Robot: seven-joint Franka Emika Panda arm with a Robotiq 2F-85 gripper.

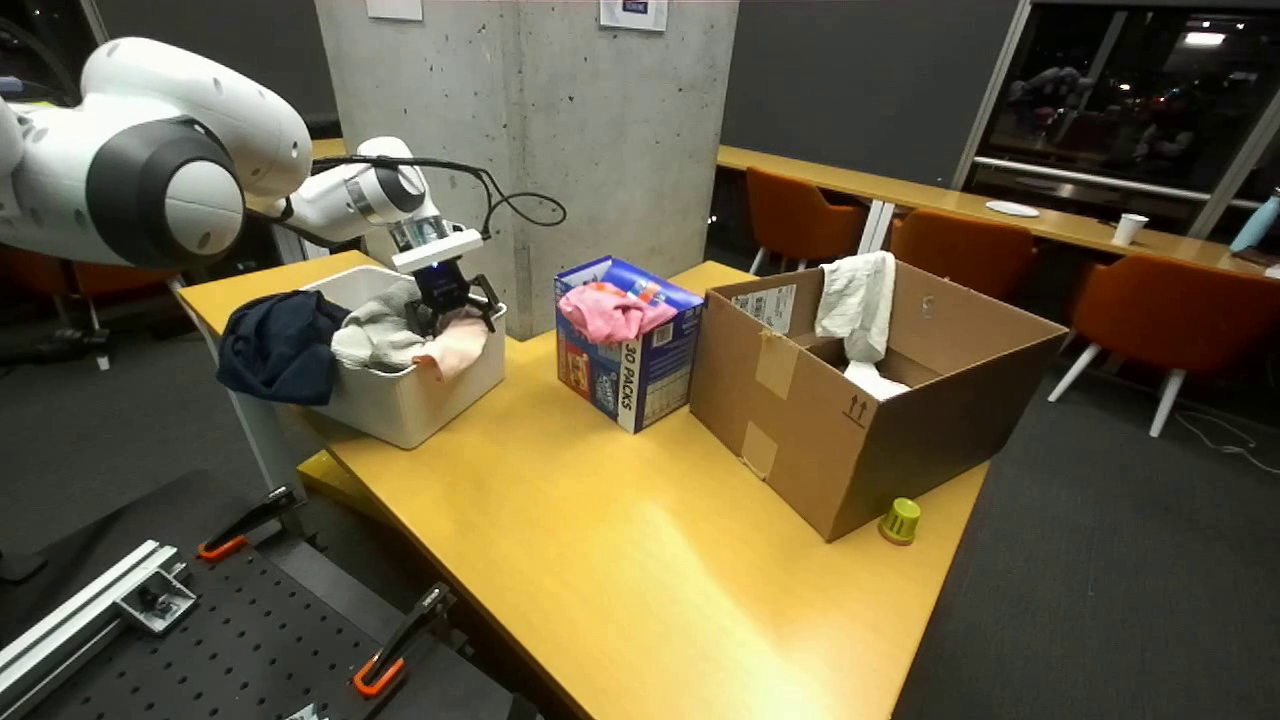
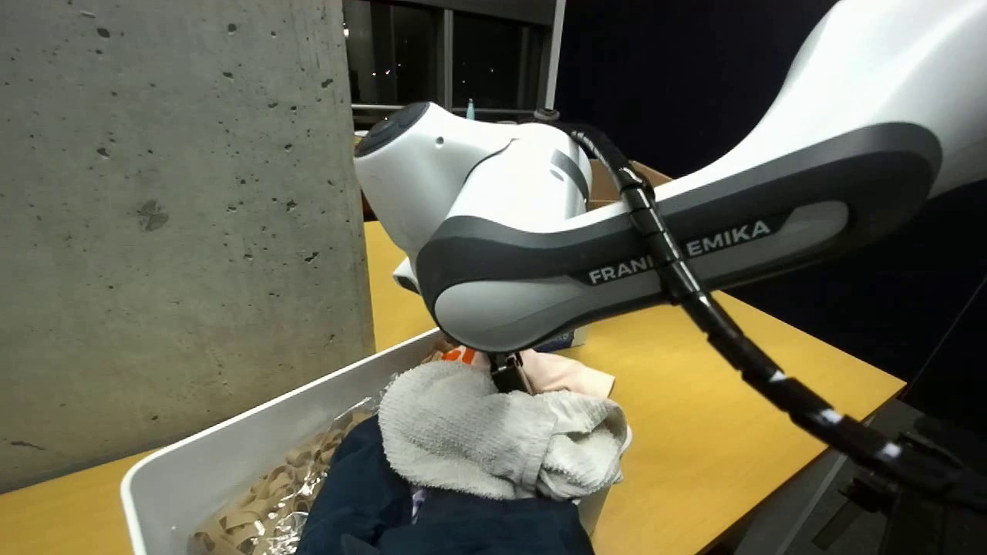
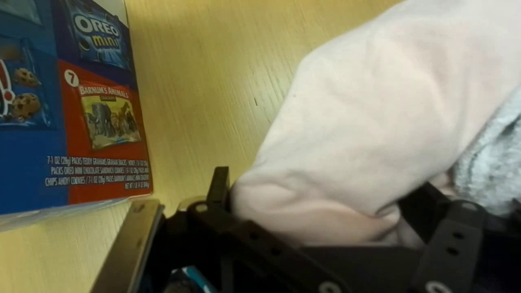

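Note:
In exterior view 1, my gripper point(image 1: 456, 314) is down at the white bin point(image 1: 414, 414), its fingers spread apart among the cloths. A pale pink cloth point(image 3: 361, 117) fills much of the wrist view and lies between the open fingers. Beside it a grey cloth point(image 2: 481, 425) is heaped in the bin, near the fingers too. A dark navy cloth point(image 1: 282, 348) hangs over the bin's left side. Whether the fingertips touch the pink cloth is hard to see; the arm covers much of them in exterior view 2.
A blue snack box point(image 1: 666, 372) with a bright pink cloth point(image 1: 612, 314) on top stands right of the bin. Farther right is an open cardboard box point(image 1: 780, 432) with white cloth point(image 1: 858, 300) over its edge. A green cup point(image 1: 900, 521) sits near it. The table's front point(image 1: 624, 540) is clear.

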